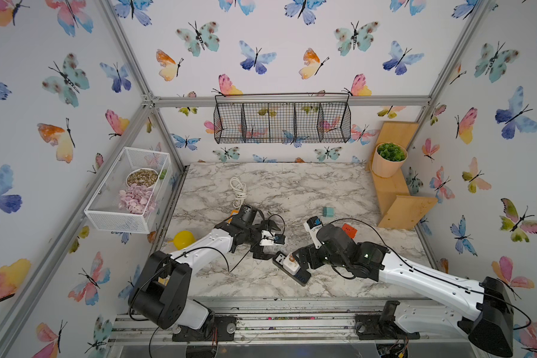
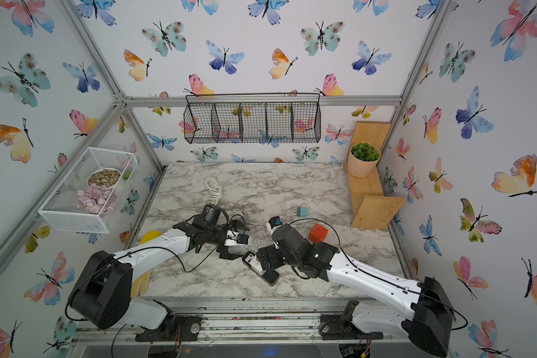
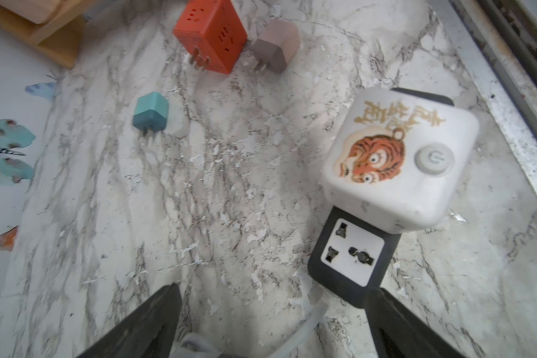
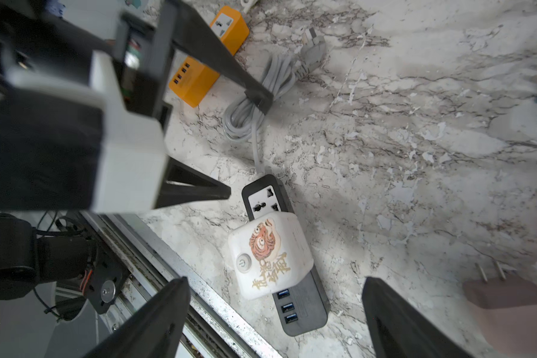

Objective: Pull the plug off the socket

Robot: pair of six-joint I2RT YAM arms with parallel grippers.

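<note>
A white cube plug (image 4: 269, 255) with a tiger print and a power button sits on the black power strip (image 4: 304, 301), seated over its middle. One bare socket (image 3: 352, 250) shows beside it in the left wrist view. My left gripper is open and empty, close to the left of the plug, above the grey coiled cable. My right gripper (image 1: 302, 257) stands open close to the plug's right side; in its wrist view the fingers (image 4: 155, 322) lie widely apart, below the plug in the picture, with nothing gripped.
An orange power strip (image 4: 204, 68) lies behind the left arm. To the right are a red adapter (image 3: 214, 35), a pinkish plug (image 3: 277, 44) and a teal plug (image 3: 151, 111). The back middle of the marble table is clear.
</note>
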